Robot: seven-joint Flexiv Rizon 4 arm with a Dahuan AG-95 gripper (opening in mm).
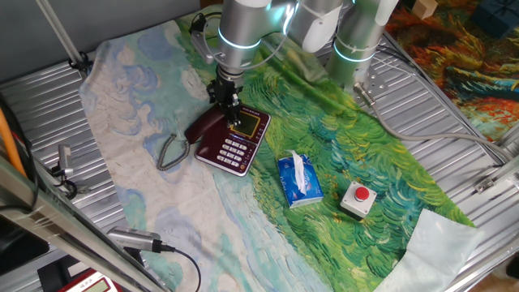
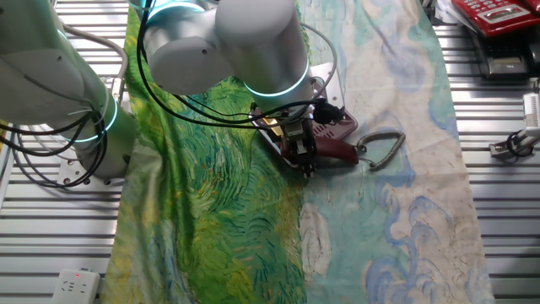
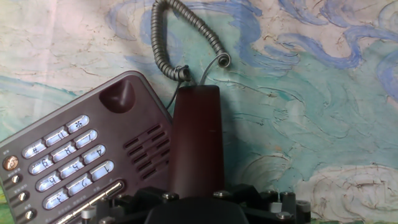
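A dark red desk telephone [image 1: 233, 146] lies on the painted cloth, its keypad and yellowish screen showing. Its handset [image 3: 198, 134] is out of the empty cradle cup [image 3: 118, 96] and slants along the phone's side. In the wrist view the handset runs straight out from my gripper, whose black fingers [image 3: 163, 197] stand close against both its sides, so the gripper looks shut on it. From the handset's far end a coiled grey cord [image 3: 163, 43] loops over the cloth. The handset's near end is hidden beneath the gripper.
A blue tissue pack [image 1: 298, 180] lies beside the phone, with a red-button box [image 1: 358, 199] farther right. A pale sheet [image 1: 434, 251] covers the cloth's corner. Left of the phone, the cloth [image 1: 122, 105] is clear.
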